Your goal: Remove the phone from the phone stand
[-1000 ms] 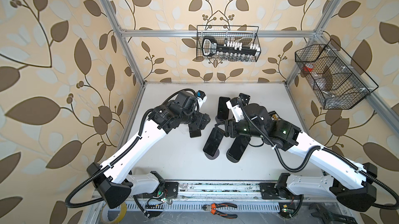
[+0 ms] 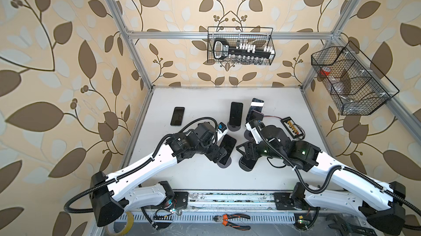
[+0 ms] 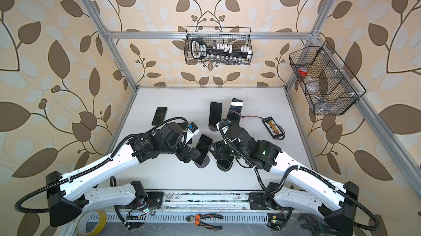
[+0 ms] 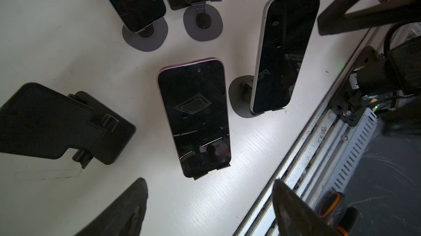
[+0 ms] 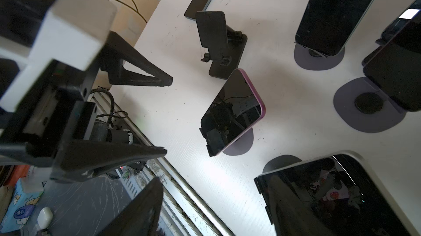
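In my left wrist view a pink-rimmed phone (image 4: 193, 117) rests on a stand between my left gripper and the other phones; that gripper is open, fingers apart. A silver-rimmed phone (image 4: 284, 54) on a stand is right of it. My right gripper is low over that silver-rimmed phone (image 5: 333, 192); whether it grips anything is unclear. An empty black stand (image 5: 211, 34) stands behind the pink-rimmed phone.
More phones on stands (image 2: 236, 113) (image 2: 255, 103) stand at the back. A loose phone (image 2: 177, 116) lies at left, a cabled device (image 2: 290, 126) at right. The table's left side is fairly clear.
Both arms have moved down toward the front of the table, the left more so, uncovering the left phone and more of those at the back.
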